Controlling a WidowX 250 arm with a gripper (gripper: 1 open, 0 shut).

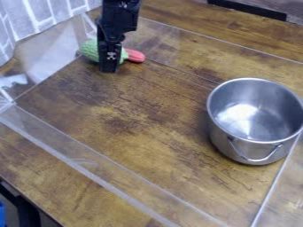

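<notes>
My black gripper [109,57] hangs at the upper left of the camera view, low over a green, bumpy toy [90,50] with a red end piece [134,56] lying to its right. The gripper hides part of the toy; whether its fingers are open or shut, or touch the toy, I cannot tell.
A steel pot [253,122] with a handle stands at the right. Clear plastic walls edge the wooden table [130,124]. A white patterned cloth [24,22] is at the upper left. The middle of the table is bare.
</notes>
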